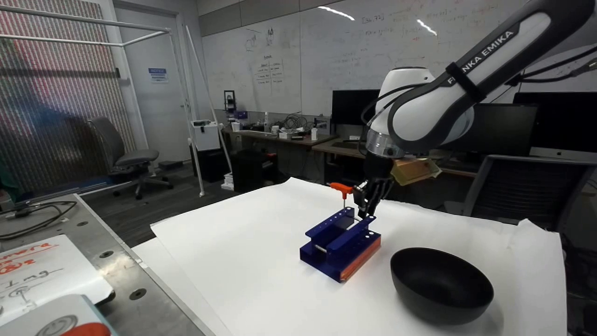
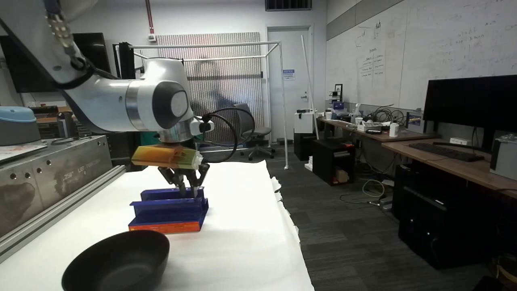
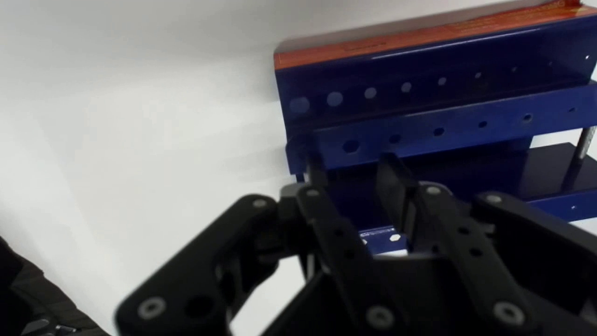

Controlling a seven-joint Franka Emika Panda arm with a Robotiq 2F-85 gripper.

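Note:
A T-handled hex key (image 1: 342, 189) with an orange handle stands upright at the far end of a dark blue hole-drilled rack (image 1: 339, 246). Close to the hex key, on its right in exterior view 1, my gripper (image 1: 366, 213) points down at the rack's far end. Its two fingers are apart in the wrist view, and I make out nothing held in the gap (image 3: 353, 171). There the rack (image 3: 436, 61) passes beyond the fingertips. In exterior view 2 the gripper (image 2: 189, 194) overlaps the rack (image 2: 167, 208), and the orange handle cannot be made out.
A black bowl (image 1: 442, 285) sits on the white-covered table (image 1: 240, 263), right of the rack in exterior view 1. Clear table surface lies left of the rack. A metal bench (image 1: 120, 280) borders the table on the left.

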